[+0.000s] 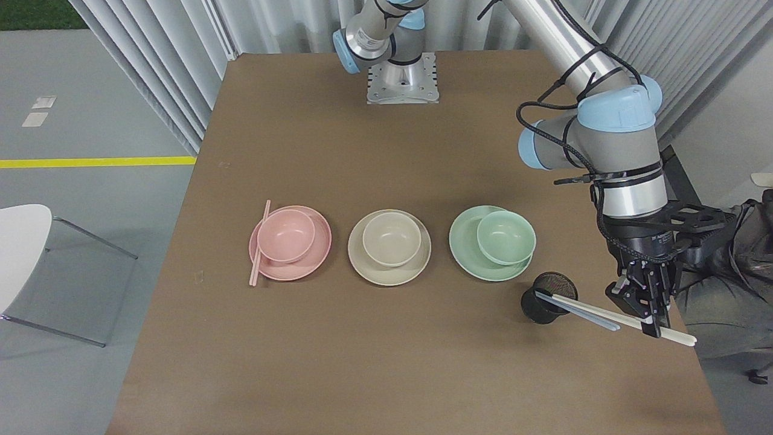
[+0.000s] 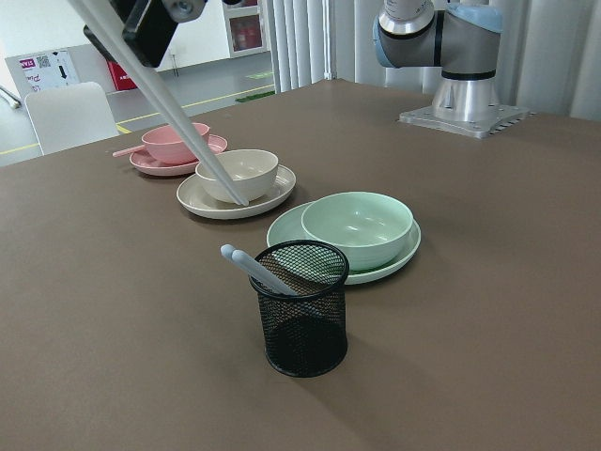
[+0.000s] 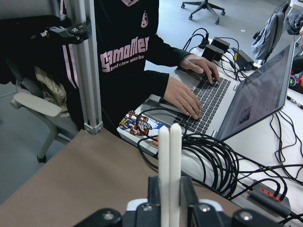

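Observation:
My gripper is shut on a pair of white chopsticks, held above and at the right of a black mesh pen cup, their length running past it in the front view. Light blue chopsticks lean in the cup. To its left stand a green bowl on a green plate, a cream bowl on a cream plate, and a pink bowl on a pink plate, with pink chopsticks along the plate's left edge.
My arm's base stands at the back of the table. The table's right edge is close to my gripper; beyond it a seated person works at a laptop among coiled cables. The table's front is clear.

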